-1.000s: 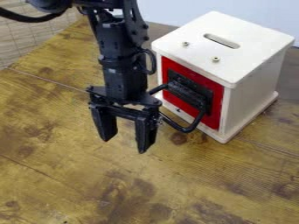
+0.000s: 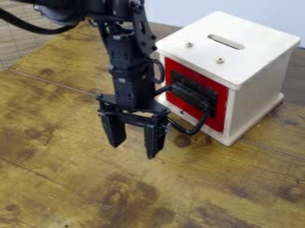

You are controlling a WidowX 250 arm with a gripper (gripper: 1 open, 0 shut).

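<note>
My black gripper [image 2: 135,138] hangs open over the wooden table, fingers pointing down, with nothing between them. It is in front and to the left of a white wooden box [image 2: 238,53] with a slot and small knobs on top. The box's left-facing side has a red panel [image 2: 219,125] with a dark fixture [image 2: 191,91] on it, with a black bar handle sticking out from it.
The wooden table [image 2: 84,187] is clear in the foreground and at the left. A woven mat [image 2: 24,40] lies at the back left edge, and a pale wall stands behind the box.
My gripper has shifted very slightly down and right. The box has not moved.
</note>
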